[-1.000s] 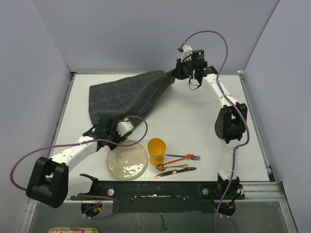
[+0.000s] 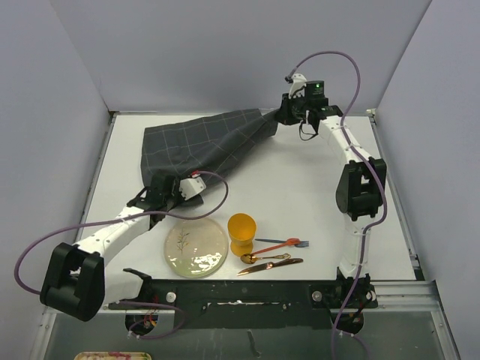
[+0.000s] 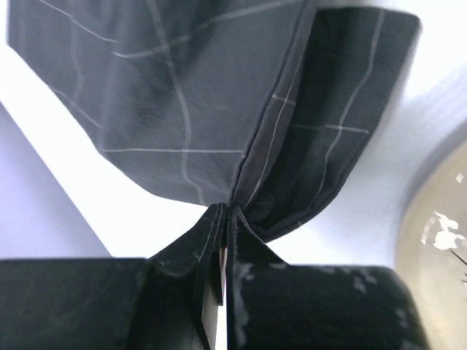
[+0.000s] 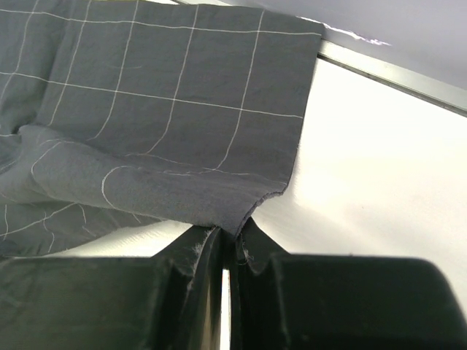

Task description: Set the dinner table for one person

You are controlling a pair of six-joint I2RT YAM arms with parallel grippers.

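The dark grey checked cloth (image 2: 196,141) lies over the back left of the table, rumpled in a ridge between both hands. At its front edge my left gripper is shut, and a fold of the cloth (image 3: 211,95) runs into its fingertips. My right gripper pinches the cloth's right side, which rises a little toward the fingers. A patterned round plate (image 2: 196,259) stands at the front left. To its right are a yellow cup (image 2: 241,229), a blue fork (image 2: 289,242) with a red utensil across it, a gold spoon (image 2: 266,258) and a knife (image 2: 270,266).
The right part of the white table (image 2: 322,187) is bare. A wall stands right behind the cloth. The cup and cutlery sit close together near the front edge, and the left arm reaches in beside the plate. A patterned tray (image 2: 112,355) shows at the bottom edge.
Both grippers, with the cloth between them, have shifted slightly: the right one a little to the right, the left one slightly back from the plate. Cup, plate and cutlery are unmoved.
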